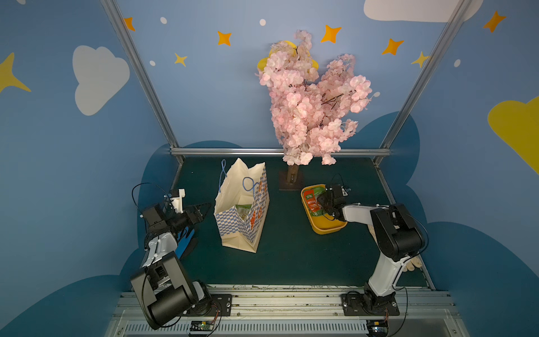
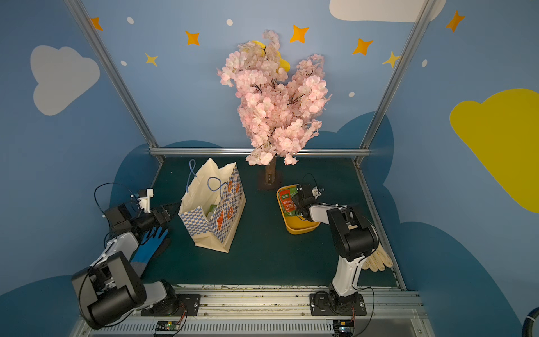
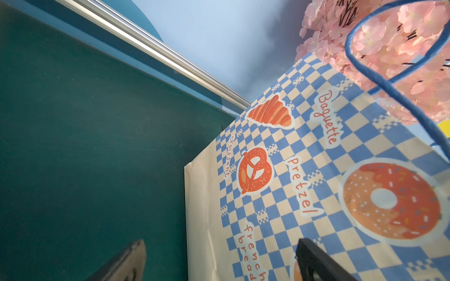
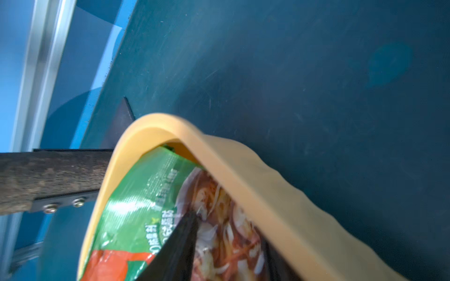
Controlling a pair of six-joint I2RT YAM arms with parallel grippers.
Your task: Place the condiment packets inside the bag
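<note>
The checkered paper bag [image 1: 261, 210] stands upright and open at the top; a green packet [image 1: 243, 210] shows inside it. A packet [image 1: 312, 200], green and red, lies in the far part of a yellow tray [image 1: 325, 229]. Over that tray, my right gripper is part open. Its blurred fingers [image 4: 180, 248] stand apart over a green packet [image 4: 140, 206] with a food picture; whether they touch it I cannot tell. Beside the bag's left side is my left gripper, open and empty, with the bag's printed side [image 3: 290, 187] ahead of it.
A pink blossom tree [image 1: 314, 112] on a brown base [image 1: 291, 182] stands behind, between bag and tray. A blue glove [image 2: 148, 244] lies under the left arm, a pale glove [image 2: 379, 258] beside the right arm. Bare green table [image 1: 289, 247] separates bag and tray.
</note>
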